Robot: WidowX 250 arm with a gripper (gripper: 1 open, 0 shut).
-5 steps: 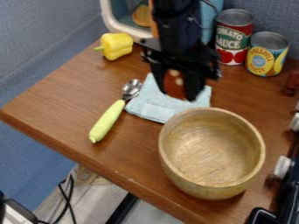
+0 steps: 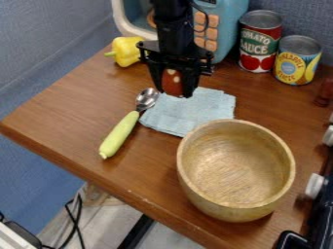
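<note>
The black gripper [image 2: 174,80] hangs over the back edge of a light blue cloth [image 2: 193,115], with an orange-red object [image 2: 170,82] between or just behind its fingers; whether it grips it is unclear. A spoon with a pale green handle [image 2: 120,135] lies left of the cloth. A wooden bowl [image 2: 235,181] stands at the front right.
A yellow pepper [image 2: 125,49], a tomato sauce can [image 2: 259,48] and a yellow-labelled can [image 2: 297,63] stand at the back, near a light blue toy [image 2: 217,21]. The table's left part [image 2: 58,122] is clear.
The gripper has moved to the left, along with the orange-red object seen at it.
</note>
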